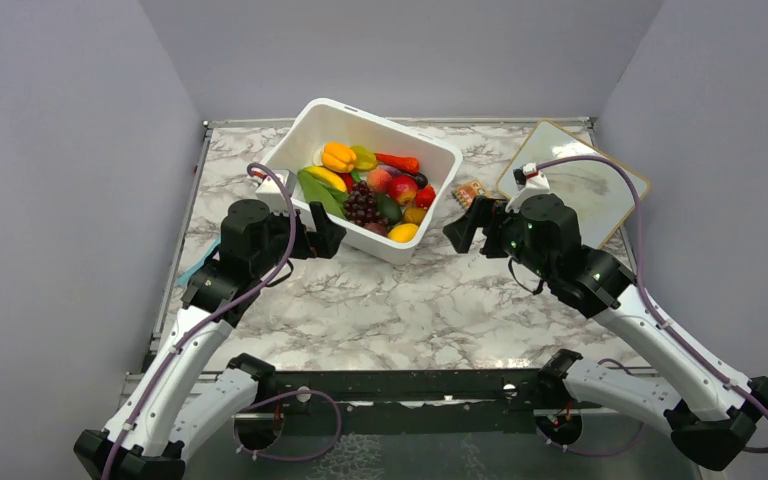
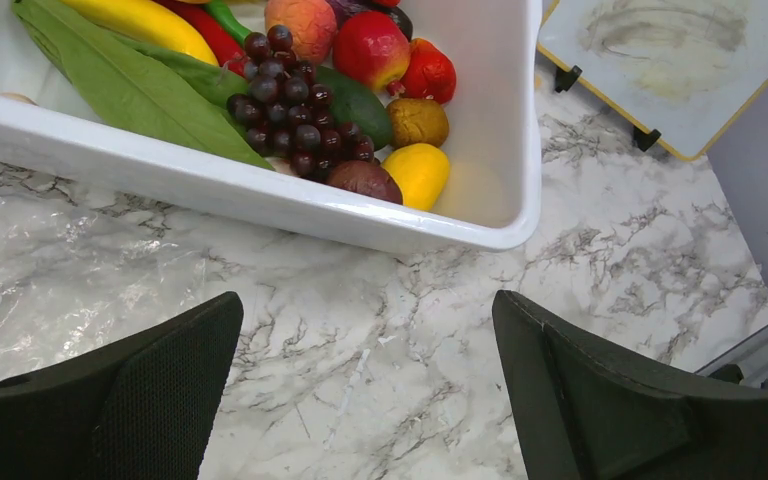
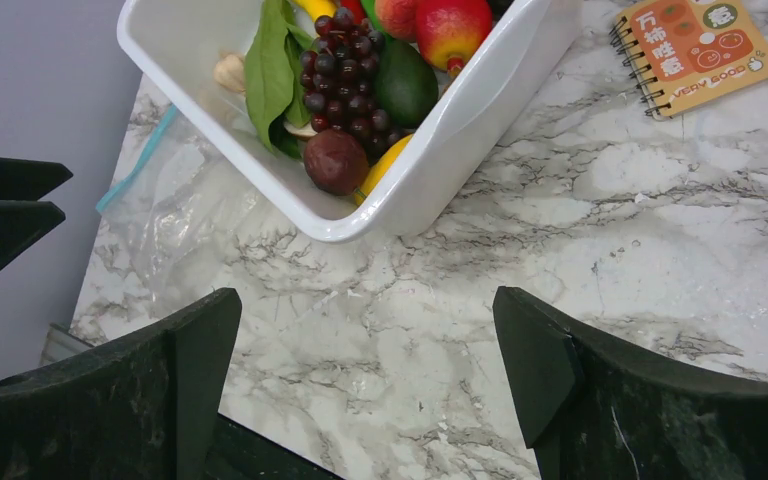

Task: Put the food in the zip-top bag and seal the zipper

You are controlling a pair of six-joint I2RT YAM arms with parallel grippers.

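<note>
A white bin (image 1: 400, 250) holds toy food: grapes (image 2: 290, 115), green leaves (image 2: 120, 120), a red apple (image 2: 365, 55), a yellow mango (image 2: 420, 175), peppers and more. A clear zip bag (image 3: 170, 220) with a blue zipper strip lies flat on the table at the bin's left, partly under my left arm in the top view. My left gripper (image 1: 324, 225) hangs open over the bin's front-left rim, nothing between its fingers. My right gripper (image 1: 468, 225) is open too, just right of the bin, holding nothing.
An orange spiral notepad (image 3: 700, 55) lies right of the bin. A white board (image 2: 660, 60) with a yellow edge stands at the back right. The marble table's front middle (image 1: 400, 320) is clear.
</note>
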